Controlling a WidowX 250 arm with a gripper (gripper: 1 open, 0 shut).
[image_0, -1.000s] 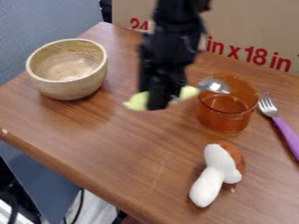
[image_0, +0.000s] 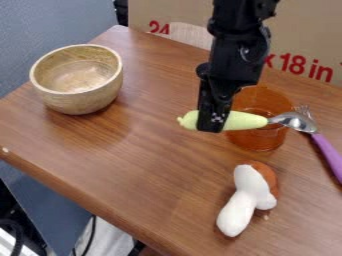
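Observation:
The black gripper (image_0: 217, 116) hangs over the table, shut on a pale green handle (image_0: 245, 121) of a spoon whose silver head (image_0: 293, 122) points right, in front of an orange-brown translucent cup (image_0: 265, 142). The cup is partly hidden by the handle and gripper.
A wooden bowl (image_0: 75, 95) stands at the left. A white-and-orange mushroom toy (image_0: 243, 202) lies at the front right, and a purple-handled fork (image_0: 325, 155) at the right edge. A cardboard box (image_0: 307, 60) is behind. The table's middle and front left are clear.
The gripper has moved right with the spoon, from left of the cup to in front of it. Over the last second it has shifted right.

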